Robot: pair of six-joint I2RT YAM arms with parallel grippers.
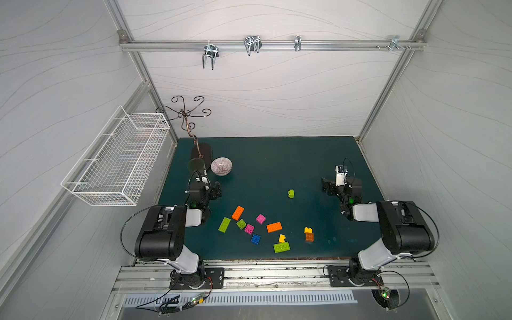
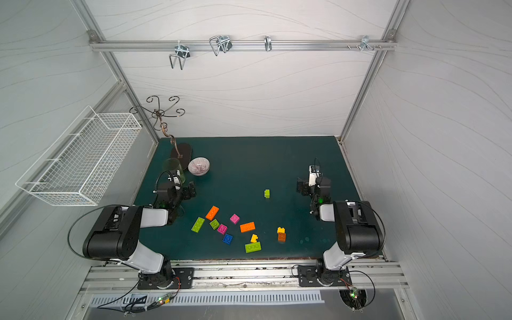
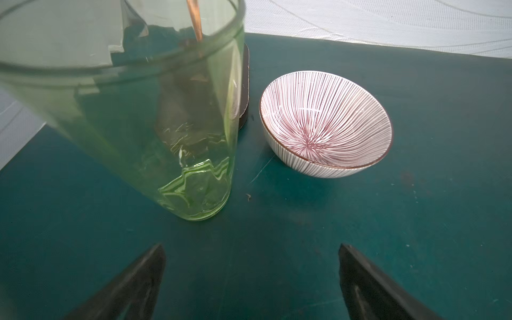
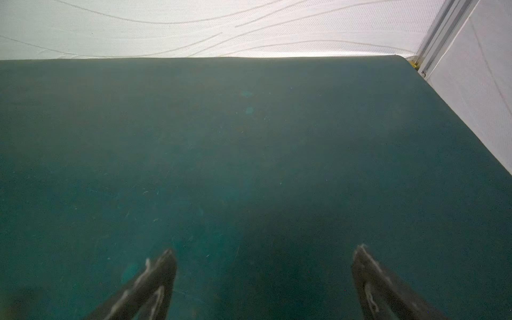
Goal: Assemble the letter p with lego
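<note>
Loose lego bricks are spread over the front middle of the table: orange bricks (image 1: 238,212), green bricks (image 1: 224,224), pink bricks (image 1: 260,218), a blue brick (image 1: 256,239). A small yellow piece (image 1: 282,238) touches or nearly touches the front green brick. Another yellow piece (image 1: 308,230) sits against a brown-orange brick (image 1: 309,238). Farther back stands a small lime piece (image 1: 291,193), alone. My left gripper is open and empty, left of the bricks. Over bare table at the right, my right gripper is open too.
A green glass (image 3: 202,133) and a striped bowl (image 3: 325,122) stand just beyond the left gripper. Behind them rises a metal stand (image 1: 200,151). A white wire basket (image 1: 120,160) hangs on the left. The back middle and right of the table are clear.
</note>
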